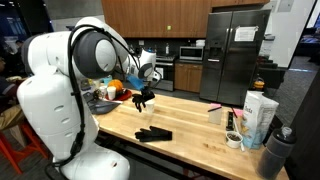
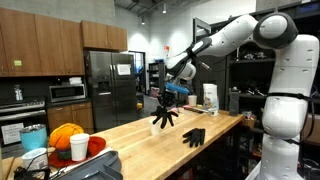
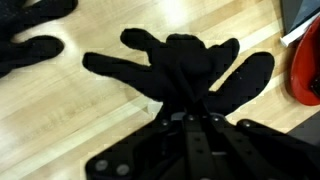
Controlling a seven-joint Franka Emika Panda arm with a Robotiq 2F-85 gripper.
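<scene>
A black glove hangs from my gripper, which is shut on it, and its fingers spread out in the wrist view. In exterior view 2 this held glove is above the wooden table, beneath the hand. A second black glove lies flat on the table near its front edge; part of it shows at the top left of the wrist view. Something small and white stands behind the held glove, mostly covered, and I cannot tell what it is.
A red bowl sits at the wrist view's right edge. In exterior view 2, a red tray with a white cup and an orange item are at the left. A dark canister and a bag occupy the other end.
</scene>
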